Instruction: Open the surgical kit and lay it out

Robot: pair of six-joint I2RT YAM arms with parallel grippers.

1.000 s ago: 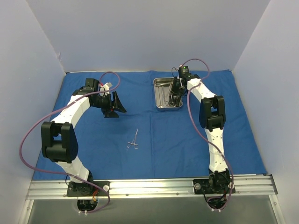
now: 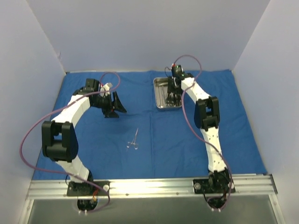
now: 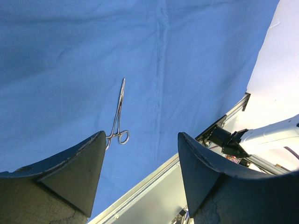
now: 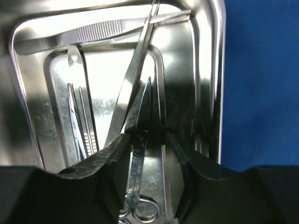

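Observation:
A steel tray (image 2: 156, 99) lies at the back, right of the cloth's middle fold. Inside it, in the right wrist view, are tweezers (image 4: 100, 33) across one end, scalpel handles (image 4: 83, 100), a slanting steel instrument (image 4: 131, 77) and scissors (image 4: 139, 158). My right gripper is down at the tray, its fingers part open, with the scissors between and just under the fingertips; whether they touch is not clear. On the cloth lies a ring-handled clamp (image 3: 117, 114), front of centre. My left gripper stands open and empty over the cloth's left side.
Blue cloth (image 2: 187, 144) covers the table, bare across the front right and far left. The tray's raised rim (image 4: 217, 70) runs close beside my right fingers. Pale walls enclose both sides and the back.
My right gripper has shifted slightly left over the tray, covering more of the instruments there. The left arm and the clamp on the cloth have stayed put.

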